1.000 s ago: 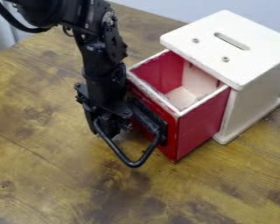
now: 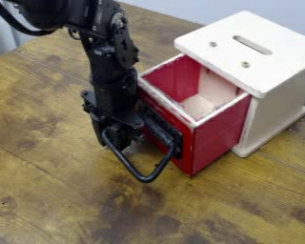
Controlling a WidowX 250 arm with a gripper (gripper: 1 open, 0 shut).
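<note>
A white wooden cabinet (image 2: 270,110) stands at the right with a red drawer (image 2: 216,141) pulled out toward the left. The drawer's inside shows, with a pale pink-white floor or block in it. My black gripper (image 2: 132,135) is low against the drawer's outer left face, at the drawer's looping black metal handle. Its fingers are hidden or too dark to tell apart, so whether it is open or shut does not show.
The wooden table (image 2: 53,181) is clear at the left and in the foreground. A pale wall lies behind the table at the back.
</note>
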